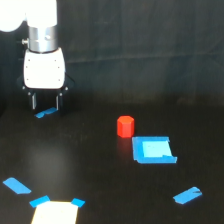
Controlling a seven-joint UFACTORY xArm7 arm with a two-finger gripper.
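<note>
My gripper [46,102] hangs at the upper left, pointing down below its white body. Its two dark fingers stand apart, and nothing shows between them. Well to its right, a small red block [125,126] stands on the dark table. Just in front of the block, to the lower right, lies a pale blue square [156,149] framed with blue tape. The gripper is clear of both.
A bright whitish square [55,213] is cut off by the bottom edge, with blue tape at its corners. Loose tape strips lie at the left [16,186] and lower right [187,195]. Dark table between is bare; a black curtain [150,50] hangs behind.
</note>
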